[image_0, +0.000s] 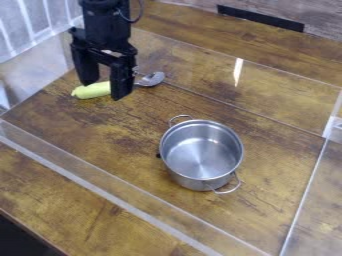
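My black gripper (102, 70) is at the upper left over the wooden table, its fingers apart and pointing down, beside a yellow-green elongated object (91, 90) that lies behind and just left of it. A silver spoon-like item (151, 79) rests to the right of the gripper. A steel pot (199, 152) with two wire handles stands right of centre, clear of the gripper.
Clear plastic walls (27, 60) border the workspace at the left, and another clear edge runs along the right. The wooden surface (94, 190) is bare at the lower left and upper right.
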